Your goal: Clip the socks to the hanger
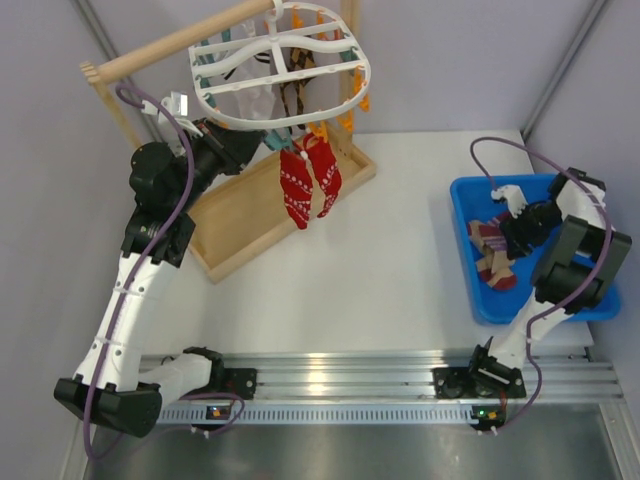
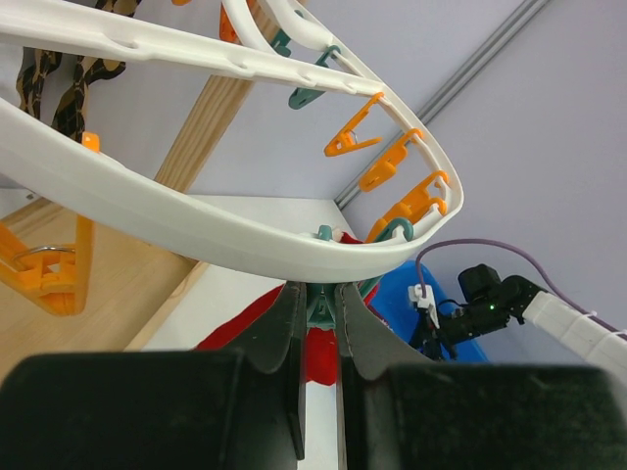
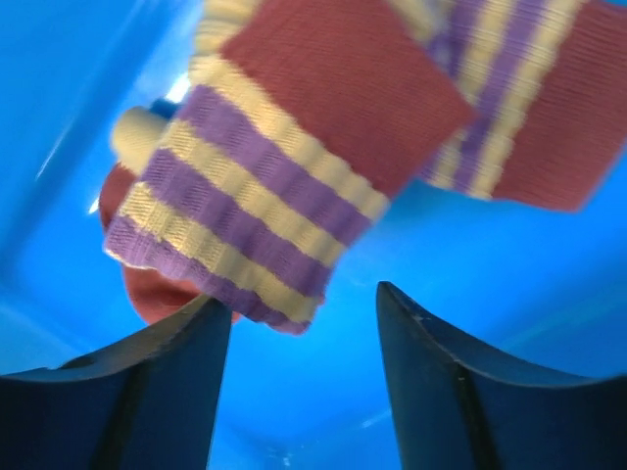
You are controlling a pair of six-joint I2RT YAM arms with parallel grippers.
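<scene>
Red socks with white patterning (image 1: 310, 180) hang from the front of the white oval hanger (image 1: 280, 80). My left gripper is shut on a teal clip (image 2: 320, 311) just under the hanger's rim, with red cloth right behind it. In the blue bin lies a striped sock (image 3: 255, 186) of purple, yellow and dark red, partly folded over other cloth. Over the bin, my right gripper stands open; the sock's striped edge reaches toward its left fingertip, and the space between the fingers shows mostly bin floor.
Orange clips (image 2: 387, 164) and other socks (image 1: 297, 75) hang around the hanger. A wooden stand base (image 1: 250, 215) lies below it. The blue bin (image 1: 462, 240) is at the right, its walls close to the right gripper. The white table between stand and bin is clear.
</scene>
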